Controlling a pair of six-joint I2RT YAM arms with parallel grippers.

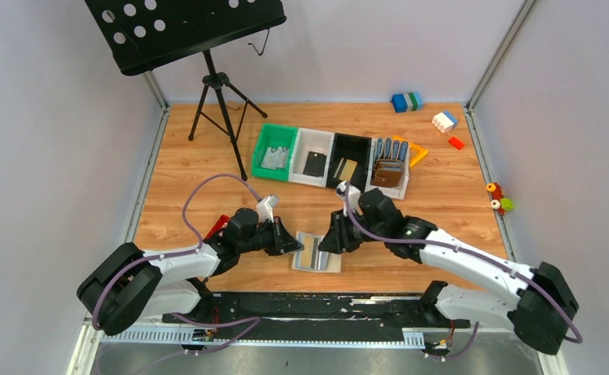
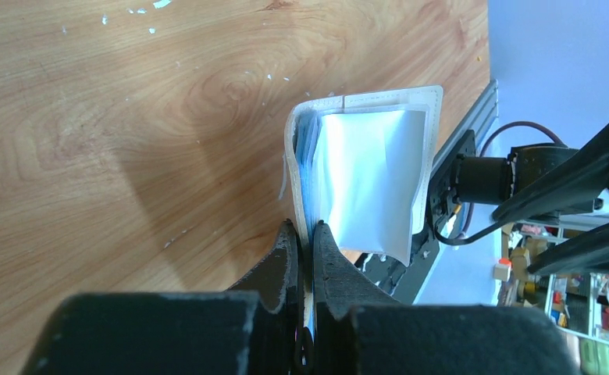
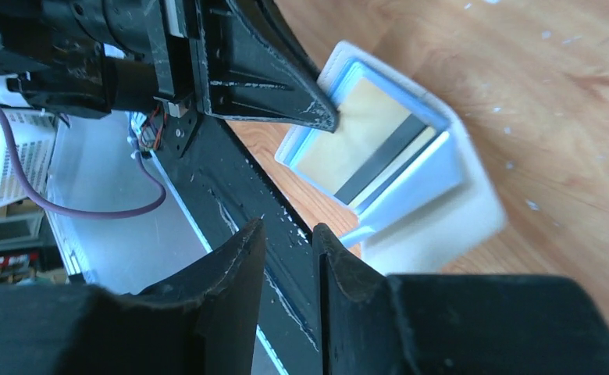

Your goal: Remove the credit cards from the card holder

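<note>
The card holder [image 1: 334, 264], pale-edged, lies opened out near the table's front edge. A beige card with a dark stripe [image 3: 361, 141] shows in it, in the right wrist view. Bluish clear sleeves [image 3: 420, 181] stand partly lifted over the right half. My left gripper [image 1: 300, 247] is shut on the holder's left edge; in the left wrist view its fingertips [image 2: 326, 248] pinch the edge and the sleeve layers. Over the right part of the holder is my right gripper [image 1: 326, 247], its fingertips parted by a gap, with nothing visible between them [image 3: 253, 238].
Behind the arms stands a row of boxes: green [image 1: 259, 164], white [image 1: 309, 134], black [image 1: 352, 140] with a beige card [image 1: 348, 170], and one with a brown holder [image 1: 389, 173]. A red item [image 1: 222, 223] lies beside the left arm. The music stand [image 1: 215, 78] rises at back left.
</note>
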